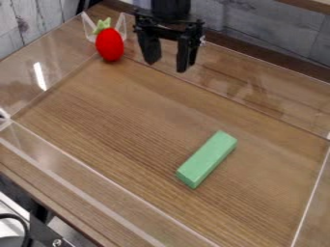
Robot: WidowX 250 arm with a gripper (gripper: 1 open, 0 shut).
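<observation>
The dark robot gripper (169,54) hangs at the top centre over the wooden table (116,145). Its two fingers are spread apart. To its left a red oval object (110,44) stands near the back edge. A long green block (206,158) lies diagonally on the lower right of the table.
A clear plastic holder (103,24) sits behind the red object at the back left. The middle and right of the table are clear except for the green block. A dark cable (13,232) shows at the bottom left corner.
</observation>
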